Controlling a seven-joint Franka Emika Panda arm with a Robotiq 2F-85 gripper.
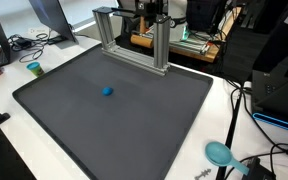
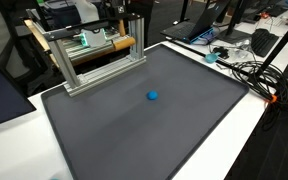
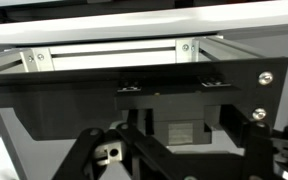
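In the wrist view my gripper faces a black panel [image 3: 74,95], its dark fingers spread apart to the left and right. A dark block with a small grey patch [image 3: 180,132] shows between them. I cannot tell whether the fingers touch it. Behind the panel lies a pale metal frame [image 3: 109,57]. A small blue object [image 1: 107,91] rests alone on the grey mat [image 1: 104,130], and this blue piece [image 2: 152,96] also shows in the second exterior view. The fingertips cannot be made out in either exterior view.
A metal rack [image 2: 109,72] stands at the mat's edge, with a tan bar [image 2: 59,34] near its top. A green-and-blue cup [image 1: 35,69] and a turquoise spoon-like item [image 1: 222,155] sit off the mat. Most of the mat is clear.
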